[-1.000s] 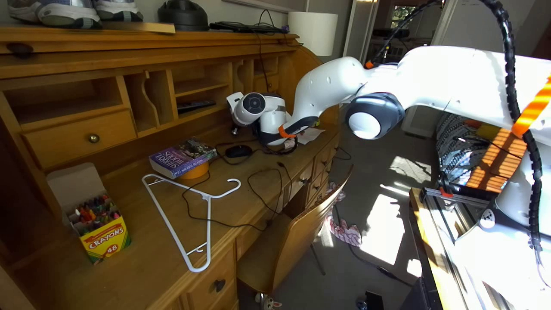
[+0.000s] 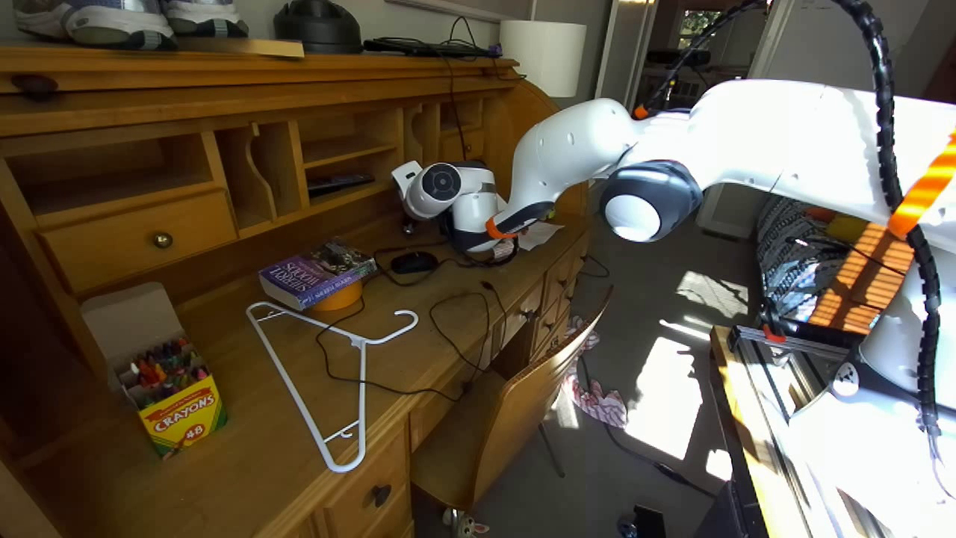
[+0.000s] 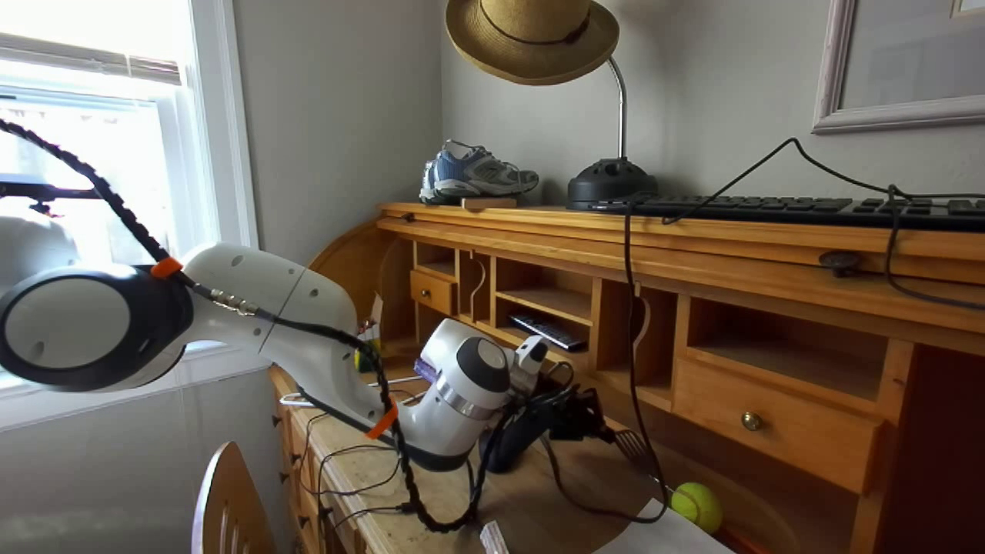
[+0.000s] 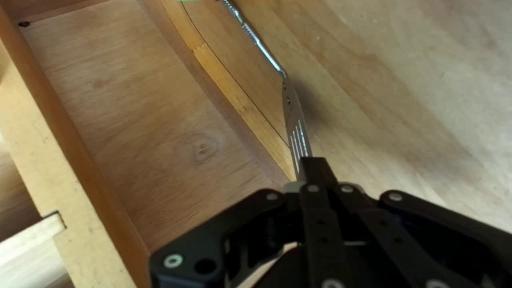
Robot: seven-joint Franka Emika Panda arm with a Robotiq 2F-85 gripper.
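Observation:
My gripper is shut on nothing by a thin, slotted metal utensil (image 4: 295,117), its flat head partly hidden behind the fingertips in the wrist view. From the head a ridged metal handle (image 4: 259,42) runs away toward the top of that view. Exterior view 2 shows the same utensil (image 3: 632,445) lying by the gripper (image 3: 600,426) on the desk, slanting down to the right. In exterior view 1 the arm hides both the fingers and the utensil.
An empty wooden drawer-like compartment (image 4: 158,125) lies left of the utensil, bare desktop (image 4: 408,96) to its right. A tennis ball (image 3: 697,506) and white paper (image 3: 660,535) lie near the utensil. A black cable (image 3: 632,305) hangs close by. A white hanger (image 2: 362,385) lies farther along the desk.

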